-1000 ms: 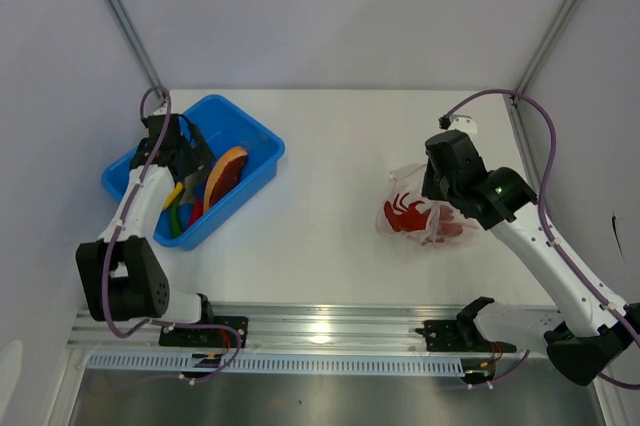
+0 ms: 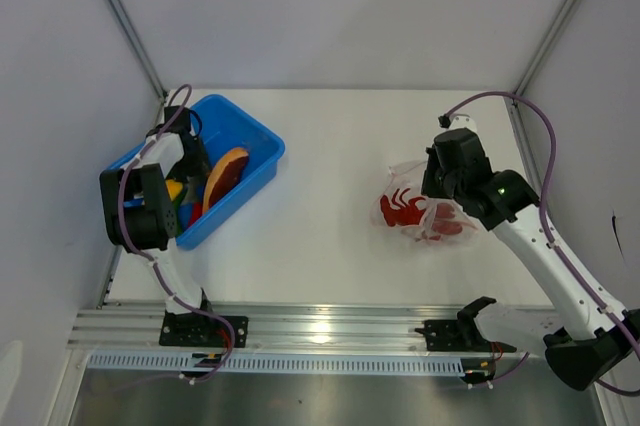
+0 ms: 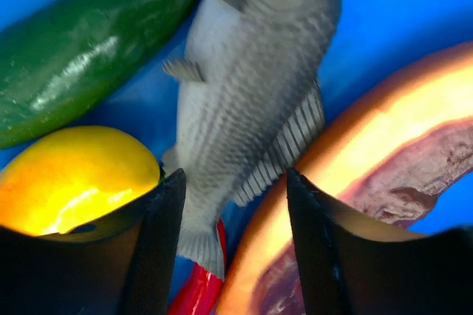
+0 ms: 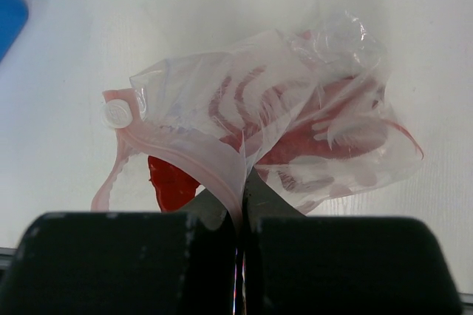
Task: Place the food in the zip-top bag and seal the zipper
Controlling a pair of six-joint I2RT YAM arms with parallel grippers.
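A blue bin (image 2: 252, 174) at the left holds toy food: a grey fish (image 3: 251, 78), a cucumber (image 3: 89, 41), a mango (image 3: 74, 182), a red pepper (image 3: 196, 293) and a bread-like piece with meat (image 2: 225, 176). My left gripper is inside the bin, parted over the fish's tail, nothing visibly gripped. On the right lies the clear zip bag (image 4: 325, 108) with red food inside, including a red piece (image 4: 174, 182) showing at its mouth. My right gripper is shut on the bag's pink zipper edge, holding it up.
The table (image 2: 320, 246) is clear between bin and bag. Walls and metal rails border it at back, sides and front.
My left arm has reached down into the bin and a little toward the back, its elbow now over the bin's edge. The right arm and bag have barely moved.
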